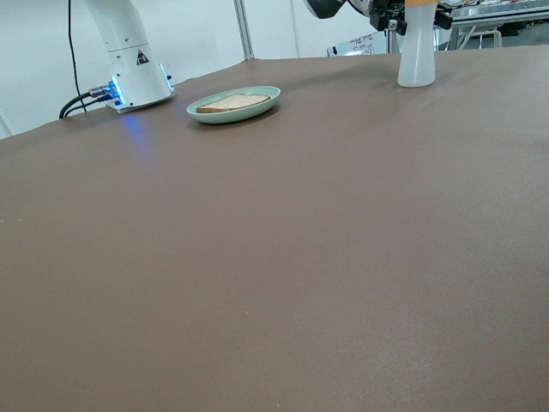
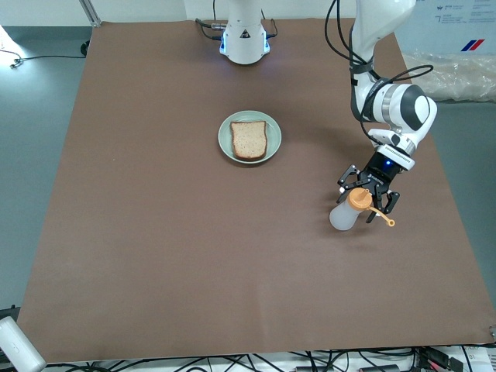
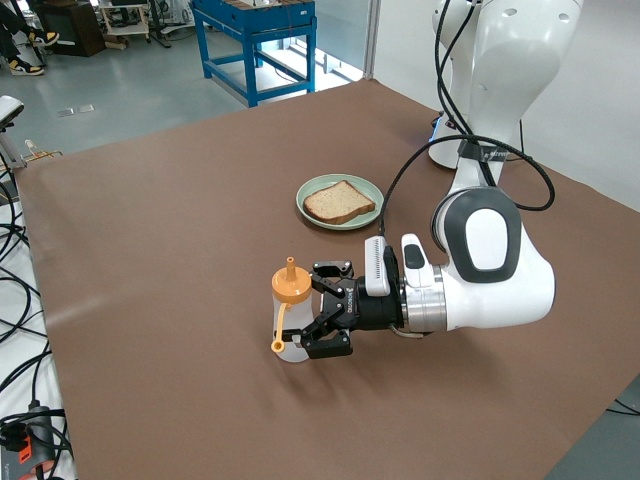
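Note:
A squeeze bottle with translucent body and orange cap [image 2: 347, 214] stands at the right of the table. My black gripper [image 2: 363, 200] is around it, its fingers open to either side in the left view; contact is unclear. A slice of bread [image 2: 249, 140] lies on a pale green plate [image 2: 249, 158], left of and behind the bottle.
The brown table [image 2: 194, 248] is clear across its middle and front. The arm's white base [image 2: 245, 39] is at the back. Cables lie along the front edge.

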